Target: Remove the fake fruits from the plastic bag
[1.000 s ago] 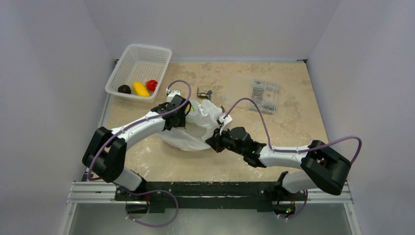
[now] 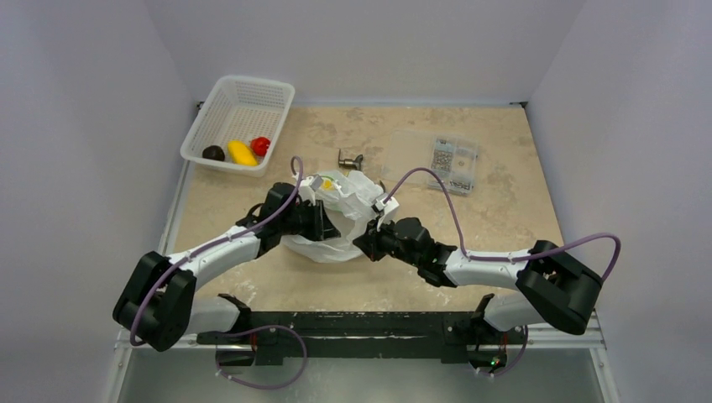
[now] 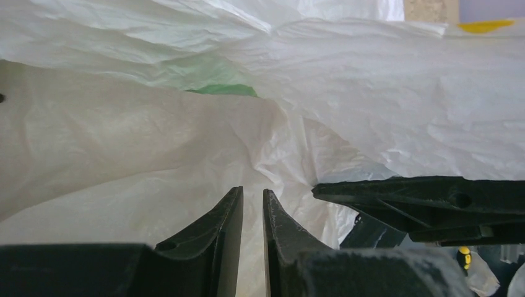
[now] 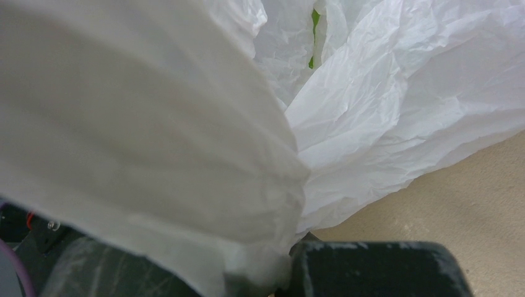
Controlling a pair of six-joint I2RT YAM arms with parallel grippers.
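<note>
A crumpled white plastic bag point(image 2: 353, 193) lies mid-table, with a yellow item point(image 2: 327, 184) inside at its back and green showing between folds in both wrist views. My left gripper point(image 2: 329, 233) is over the bag's opening; in the left wrist view its fingers point(image 3: 216, 241) stand close, before the pale inner film, and whether anything is between them is hidden. My right gripper point(image 2: 367, 245) is shut at the bag's front right edge; in the right wrist view the film covers much of the fingers. Its black tip also shows in the left wrist view against the bag.
A white basket point(image 2: 210, 126) at back left holds a dark fruit point(image 2: 213, 153), a yellow fruit point(image 2: 243, 153) and a red one point(image 2: 260, 146). A metal piece point(image 2: 351, 161) lies behind the bag, a clear parts box point(image 2: 453, 164) at back right. The table's right part is mostly clear.
My left arm has moved toward the front right, its gripper now nearer the right one. The bag's left part has shifted with it. The right arm has not moved.
</note>
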